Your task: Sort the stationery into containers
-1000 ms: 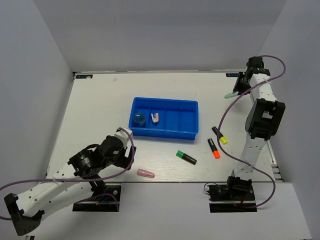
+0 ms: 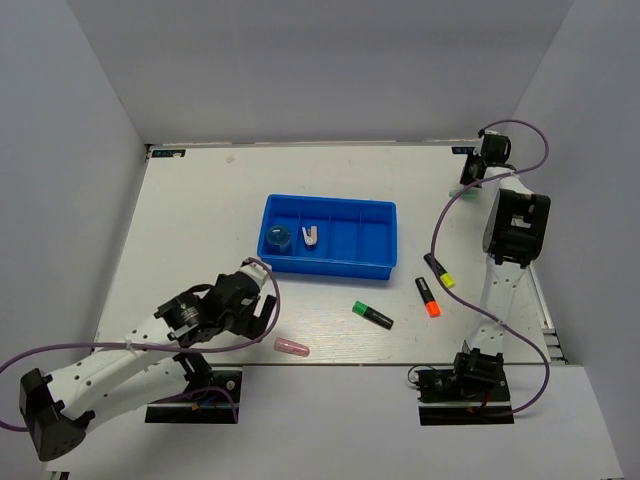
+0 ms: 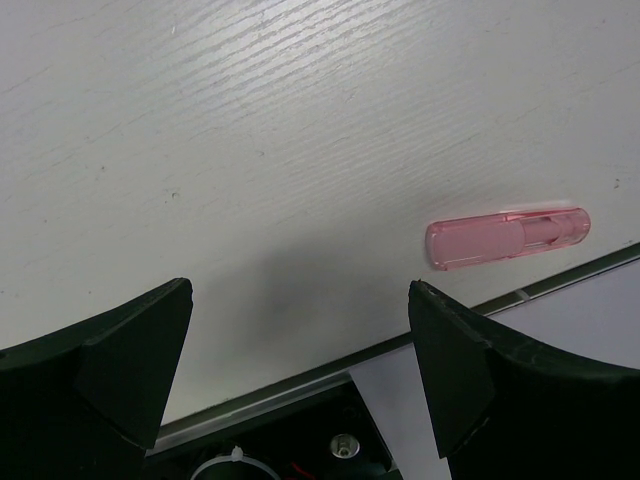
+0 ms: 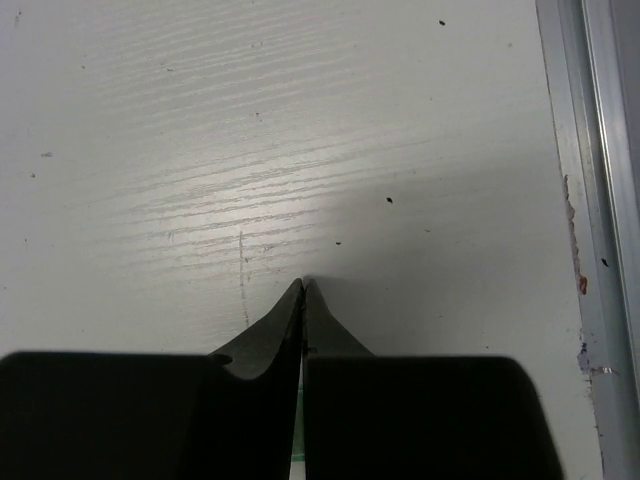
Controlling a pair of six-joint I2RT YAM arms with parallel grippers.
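Observation:
At the back right, my right gripper is shut with nothing between its fingertips, close over the table. The translucent green piece (image 2: 464, 193) lies under it; in the right wrist view the fingers cover all but a sliver of that piece. My left gripper stands open and empty above the table at the front left. A pink translucent piece (image 3: 508, 238) rests to its right near the front edge. The blue container (image 2: 330, 267) has compartments; a round bluish item (image 2: 279, 237) and small pale pieces (image 2: 310, 235) lie inside.
Right of the container lie a black-and-yellow marker (image 2: 439, 270) and a black-and-orange one (image 2: 428, 297). Below the container is a black-and-green marker (image 2: 373, 315). A purple cable (image 2: 434, 235) loops near the right-hand markers. The table's left and back middle are bare.
My right gripper has come down and over the green piece, which was in plain sight ahead of its fingers. My left arm has shifted slightly to the right.

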